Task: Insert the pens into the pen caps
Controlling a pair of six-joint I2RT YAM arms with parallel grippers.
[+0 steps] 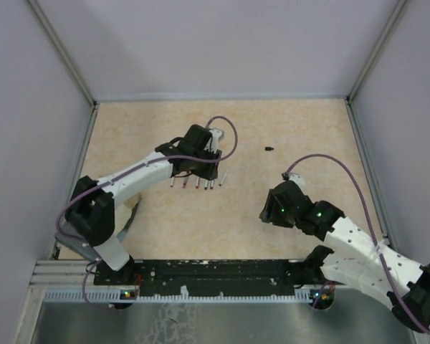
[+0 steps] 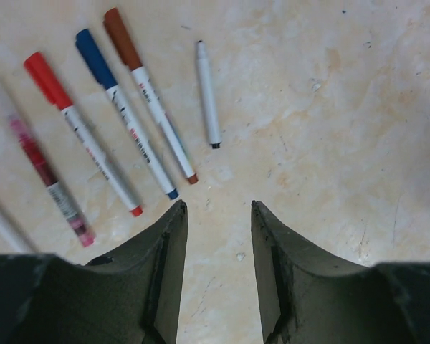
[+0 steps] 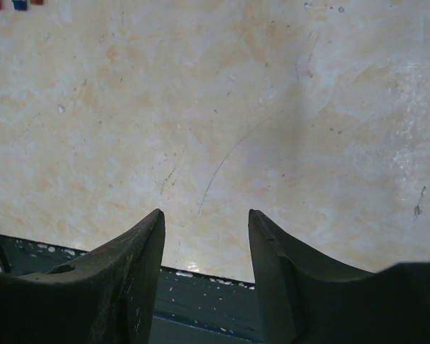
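My left gripper hangs open above the row of markers, empty. Its wrist view shows a brown-capped pen (image 2: 156,107), a blue-capped pen (image 2: 132,132), a red-capped pen (image 2: 93,147), a pink-red pen (image 2: 43,165), another pen (image 2: 3,222) cut off at the left edge, and a short white pen without a cap (image 2: 208,100) lying to the right of the others. A small dark piece (image 1: 269,149), possibly a cap, lies toward the back right. My right gripper is parted over bare table near the front right, nothing between its fingers.
The beige table (image 1: 150,229) is otherwise clear in the middle and right. A pale cloth-like item with a dark edge (image 1: 127,211) lies at the left front under the left arm. Walls border the sides and back; a dark rail runs along the front edge.
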